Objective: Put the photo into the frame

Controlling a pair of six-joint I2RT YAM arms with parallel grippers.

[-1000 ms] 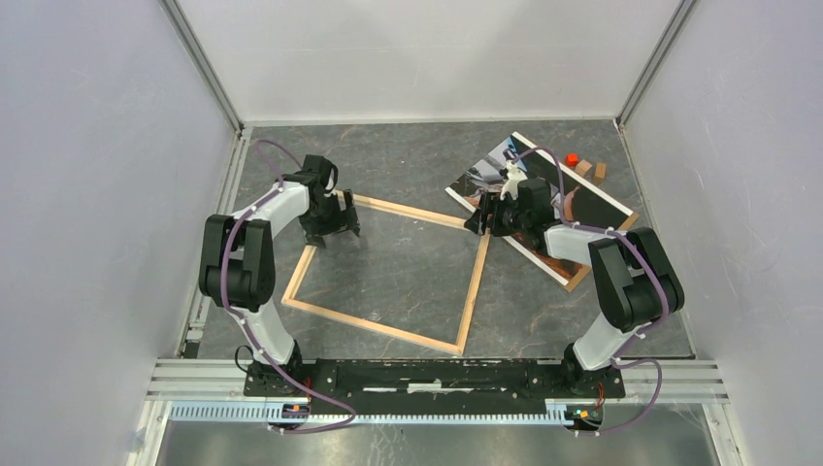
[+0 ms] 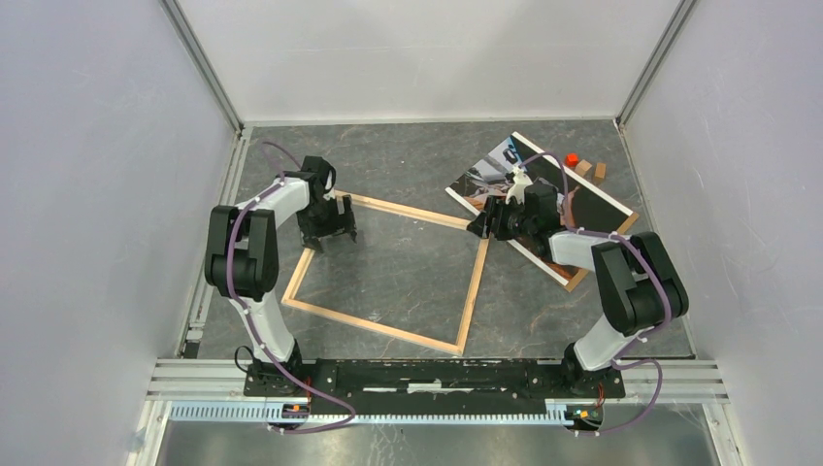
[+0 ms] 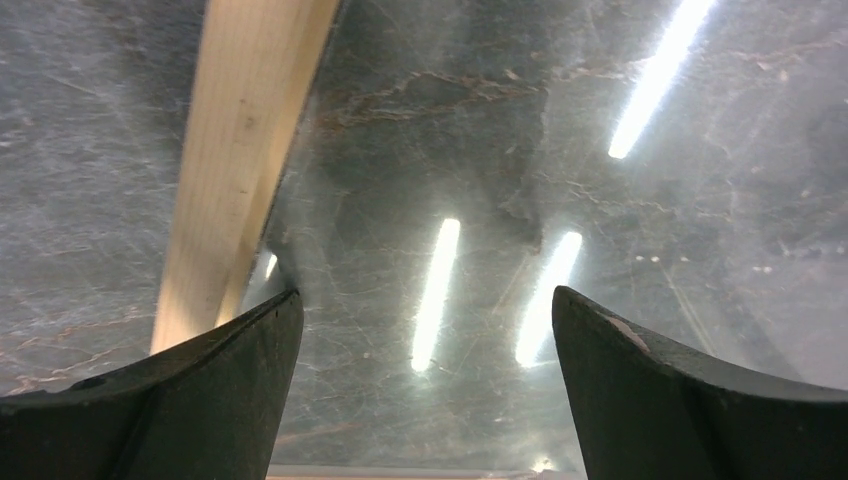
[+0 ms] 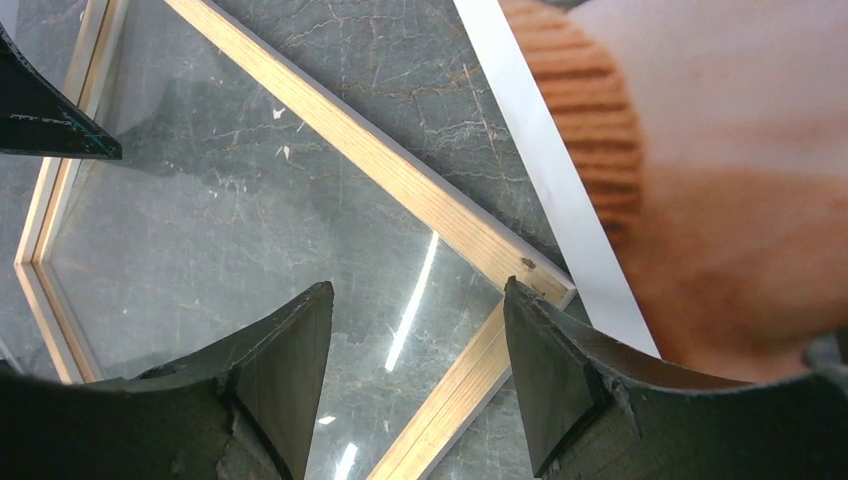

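Observation:
An empty wooden frame (image 2: 386, 331) lies on the dark marbled table, tilted a little. My left gripper (image 2: 329, 239) stands open over its far left part, nothing between the fingers; the left wrist view shows a wooden bar (image 3: 236, 150) beside one finger (image 3: 240, 375). At the frame's far right corner is my right gripper (image 2: 484, 230), its fingers apart. In the right wrist view that corner (image 4: 540, 275) appears just beyond the fingertips. To the right the photo (image 2: 476, 184) with a white border lies aslant, partly hidden under the right arm.
Behind the photo, near the back right, sit an orange-red block (image 2: 572, 160) and wooden blocks (image 2: 599, 172). A wooden strip (image 2: 629, 221) shows along the photo's right edge. The table (image 2: 408, 160) behind the frame is clear.
My left gripper has shifted slightly, and its fingers have stayed apart. The right gripper has moved a little to the right. The frame and photo lie where they were.

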